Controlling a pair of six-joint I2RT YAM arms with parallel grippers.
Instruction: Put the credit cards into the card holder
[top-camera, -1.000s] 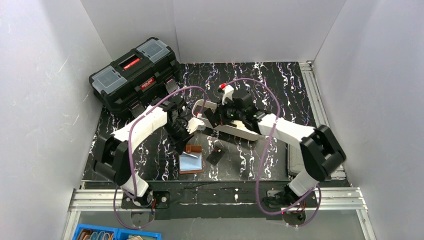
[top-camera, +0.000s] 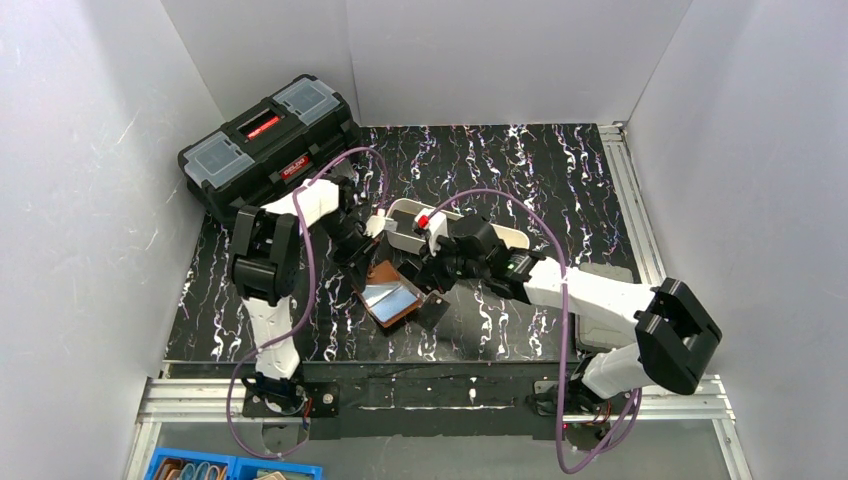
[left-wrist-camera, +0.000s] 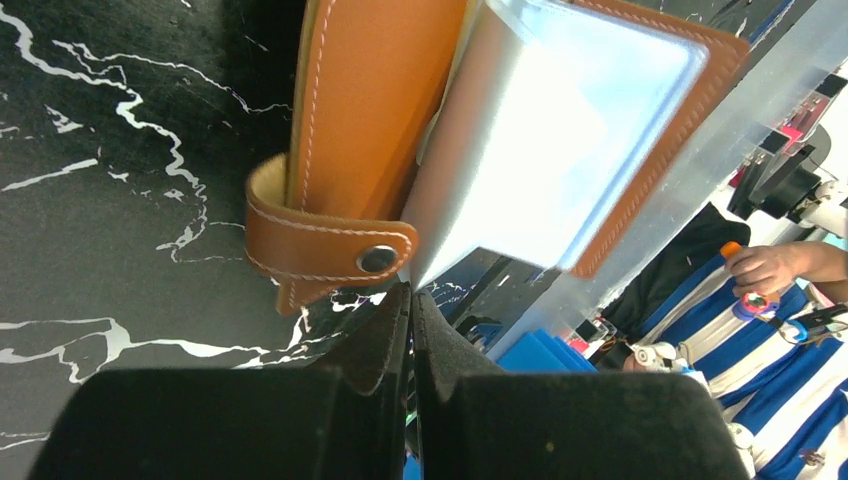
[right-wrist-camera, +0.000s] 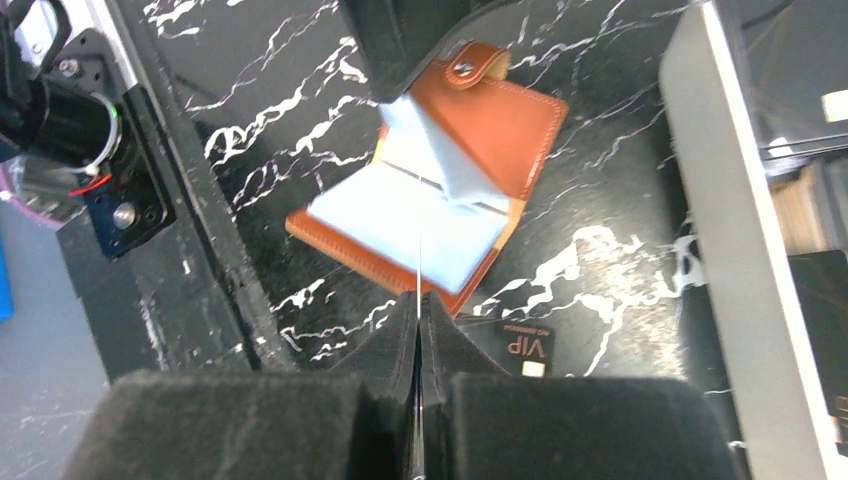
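Observation:
The brown leather card holder (top-camera: 390, 300) lies open with clear sleeves (left-wrist-camera: 580, 130); its snap strap (left-wrist-camera: 320, 240) shows in the left wrist view. My left gripper is shut at the sleeves' edge; whether it pinches a sleeve is unclear. My right gripper is shut, pointing at the holder from the right; a thin pale line runs up from its tips, too unclear to name. A dark card (right-wrist-camera: 528, 350) lies on the table beside the holder.
A cream tray (top-camera: 510, 237) stands behind the holder, a black toolbox (top-camera: 260, 150) at the back left, and a grey case (top-camera: 600, 275) at the right. The back right of the table is clear.
My right gripper has come from the tray toward the holder and front. My left arm has shifted, and the holder now sits turned at an angle.

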